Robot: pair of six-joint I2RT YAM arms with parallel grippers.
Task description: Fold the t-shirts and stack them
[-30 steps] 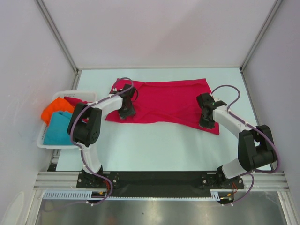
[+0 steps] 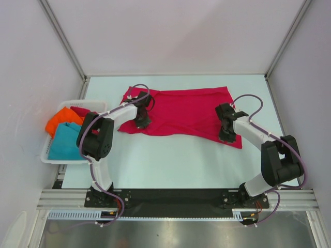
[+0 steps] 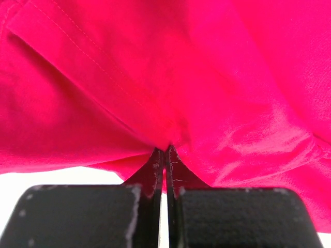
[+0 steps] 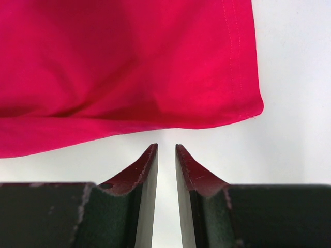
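Observation:
A red t shirt lies spread across the middle of the table, its near edge wrinkled. My left gripper is over the shirt's left part; in the left wrist view its fingertips meet, and creases in the red cloth run together at them, so it is shut on a pinch of fabric. On the right, my right gripper has a narrow gap between its fingers with only white table in it. Its tips sit just short of the shirt's near edge, close to a stitched corner.
To the left, a white basket holds an orange cloth, a teal cloth and some red cloth. The front of the white table is bare.
The left gripper has shifted slightly to the right, and the shirt's left near corner has moved a little the same way. My right arm has barely moved.

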